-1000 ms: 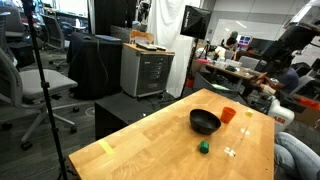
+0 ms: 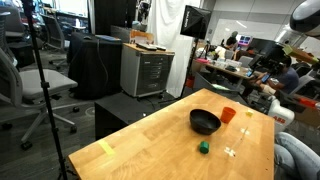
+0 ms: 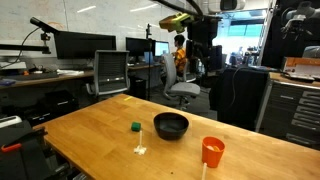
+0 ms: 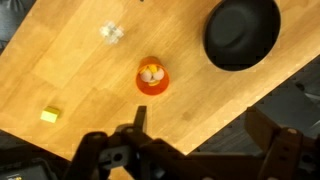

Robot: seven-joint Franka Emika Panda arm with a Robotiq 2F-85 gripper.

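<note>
An orange cup point(image 4: 153, 76) stands on the wooden table, with small pale and yellow things inside it in the wrist view. The round black bowl point(image 4: 241, 33) is beside it, and looks empty. High above the table, my gripper is open, its fingers wide apart with only bare tabletop between them. In the second exterior view, a small green object point(image 3: 135, 127) is on the table left of the bowl point(image 3: 171, 126), and a small white item point(image 3: 140, 148) is nearer the front. The cup point(image 3: 212, 151) is to the bowl's right.
A small yellow block point(image 4: 50, 115) is near the table's edge in the wrist view. Much of the wooden tabletop point(image 2: 150, 145) is clear. Dark cabinets point(image 2: 145, 70) and office chairs point(image 2: 45, 85) stand beyond the table.
My arm has shifted slightly at the upper right of the first exterior view. The things on the table have not moved.
</note>
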